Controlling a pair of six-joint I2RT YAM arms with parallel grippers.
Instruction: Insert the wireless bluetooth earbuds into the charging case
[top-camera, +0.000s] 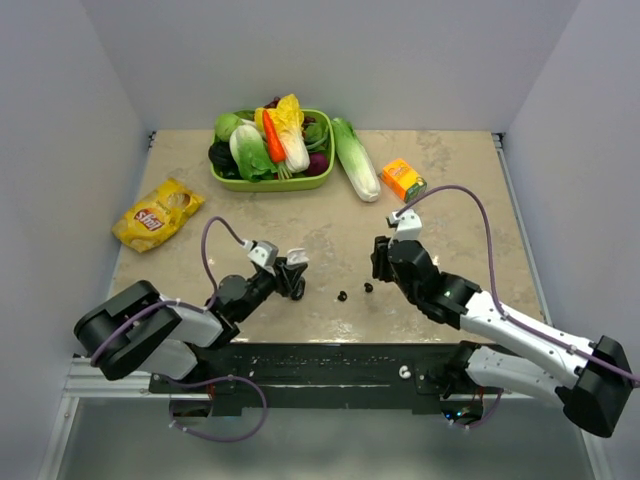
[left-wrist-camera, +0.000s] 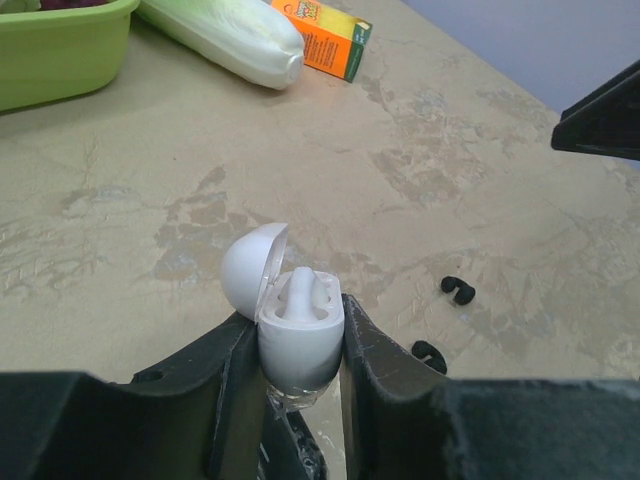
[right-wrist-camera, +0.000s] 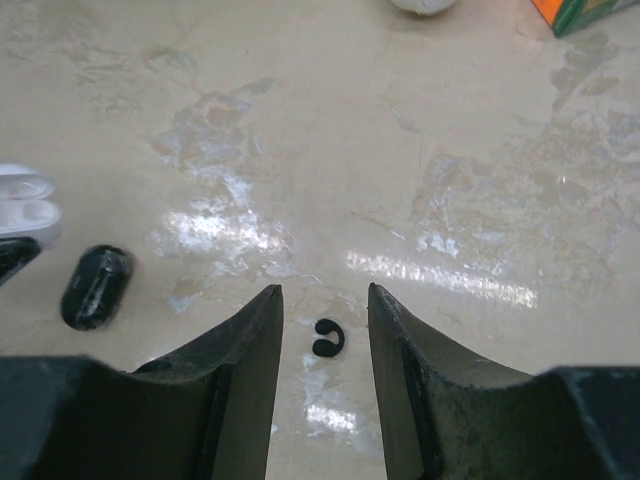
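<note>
My left gripper (top-camera: 288, 272) is shut on a small white charging case (left-wrist-camera: 300, 335), its rounded lid standing open to the left in the left wrist view. A white stem-like shape shows in the case's hollow; whether it is an earbud or part of the case I cannot tell. Two small black C-shaped pieces, possibly earbuds, lie apart on the table: one piece (top-camera: 368, 287) farther right, another piece (top-camera: 342, 296) nearer the case. Beneath the left gripper rests a glossy black oval object (right-wrist-camera: 97, 287). My right gripper stands open above the table, empty.
A green basket of vegetables (top-camera: 230, 184), a cabbage (top-camera: 356, 163) and an orange box (top-camera: 404, 180) occupy the back. To the left lies a yellow chip bag (top-camera: 157, 215). The table's middle and right are mostly clear.
</note>
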